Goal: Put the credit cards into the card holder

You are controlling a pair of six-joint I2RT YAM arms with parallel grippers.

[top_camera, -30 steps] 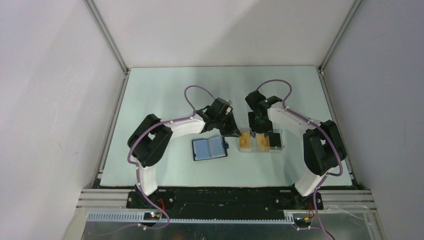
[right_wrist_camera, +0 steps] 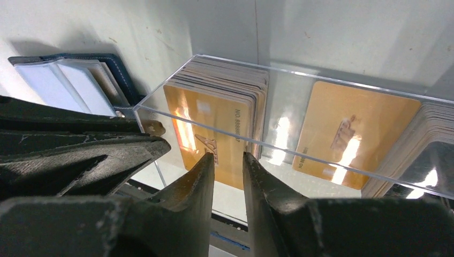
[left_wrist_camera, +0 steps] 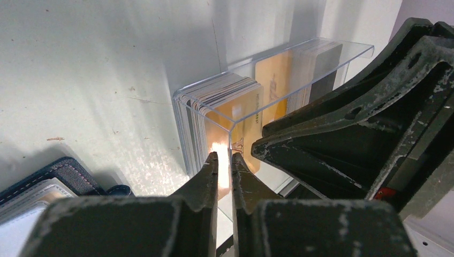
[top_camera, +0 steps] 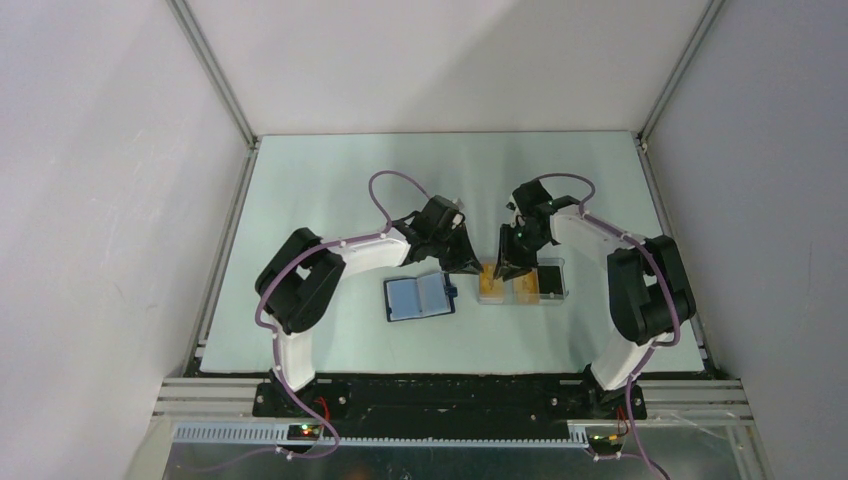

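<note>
A clear box (top_camera: 555, 298) holds stacks of gold credit cards (right_wrist_camera: 356, 128), standing at right of the open blue card holder (top_camera: 405, 298). My left gripper is shut on the clear box's left end. My right gripper is over the box's left card stack (right_wrist_camera: 230, 171), fingers a little apart, with nothing clearly held between them. In the left wrist view the right gripper's dark body covers part of the box.
The table (top_camera: 330, 170) is clear behind the arms and in front of the box and holder. White walls enclose it at the sides and back.
My right gripper has shifted and turned slightly since a second ago, with small movement over the box. The left arm, box and holder look unchanged.
</note>
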